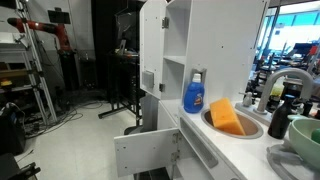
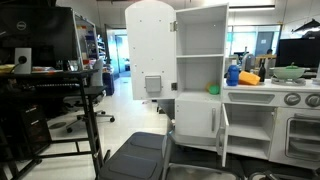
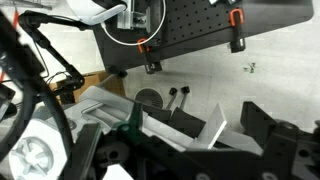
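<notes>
My gripper stands open at the bottom of the wrist view, its dark fingers spread wide with nothing seen between them. Past the fingers, far below, a white panel edge (image 3: 214, 126) and the floor show. A blue detergent bottle (image 1: 193, 94) stands on the white counter beside the sink. An orange block-like thing (image 1: 226, 118) leans in the sink basin (image 1: 255, 123). The lower cabinet door (image 1: 146, 151) is swung outward, and the tall upper door (image 2: 152, 52) is open too. The gripper cannot be made out in either exterior view.
A green bowl (image 1: 305, 139) sits at the counter's right, near a black bottle (image 1: 281, 117) and the faucet (image 1: 290, 76). Dark box-like things stand before the cabinets. A desk with a monitor (image 2: 38, 38) stands at left. Open floor (image 1: 80, 150) lies left of the lower door.
</notes>
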